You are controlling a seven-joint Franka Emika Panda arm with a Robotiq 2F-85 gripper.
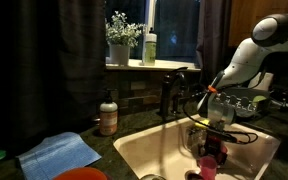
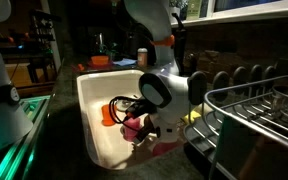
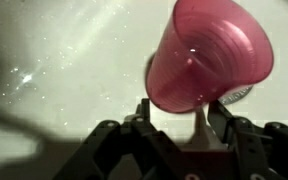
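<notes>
A translucent pink cup (image 3: pixel 204 55) fills the upper right of the wrist view, its narrow end between the fingertips of my gripper. My fingers are shut on that end, while the wide mouth tilts away from them. In the first exterior view the cup (image 1: pixel 208 168) is low in the white sink (image 1: pixel 144 150), just below the gripper (image 1: pixel 213 151). From the other side, pink shows (image 2: pixel 132 130) beside the dark gripper, which partly hides it. Whether the cup touches the basin floor cannot be told.
A round drain (image 3: pixel 238 95) lies behind the cup. The faucet (image 1: pixel 166 95) rises at the sink's back edge. An orange item (image 2: pixel 109 115) is in the basin. A wire dish rack (image 2: pixel 264 125) flanks the sink; a blue cloth (image 1: pixel 59 155) and soap bottle (image 1: pixel 108 116) are on the counter.
</notes>
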